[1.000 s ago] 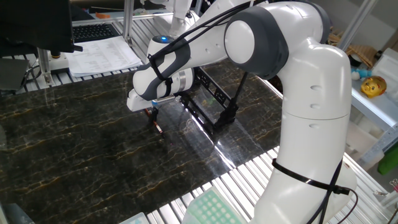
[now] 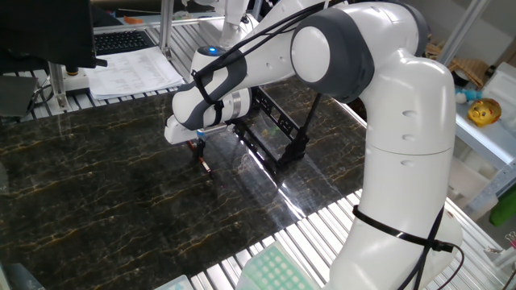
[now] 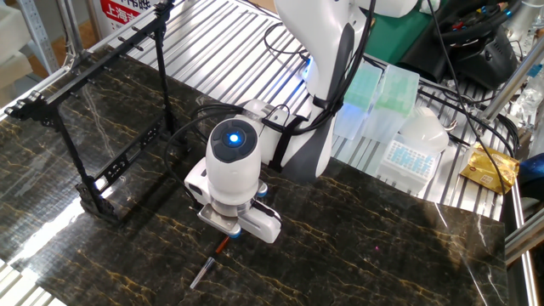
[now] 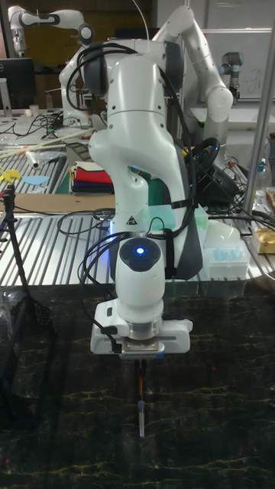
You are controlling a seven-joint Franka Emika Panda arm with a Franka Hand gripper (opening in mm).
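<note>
A slim pen-like object (image 2: 207, 167), reddish-brown at one end and pale at the other, is at the dark marbled table top under my gripper (image 2: 201, 150). From above, its pale end (image 3: 202, 272) sticks out past the white hand, while the other end runs underneath. Exterior view 3 shows the same pen (image 4: 141, 418) pointing toward the camera. My dark fingers reach down right at the pen in exterior view 1. The hand hides the fingertips in the other two views, so whether they touch or grasp the pen cannot be told.
A black open frame (image 3: 102, 174) stands on the table beside the hand. Pale green boxes (image 2: 274, 270) and a white tip rack (image 3: 408, 166) sit on the slatted metal strip near the arm's base. Papers (image 2: 133, 74) lie past the table edge. Much of the dark surface (image 2: 89, 201) is bare.
</note>
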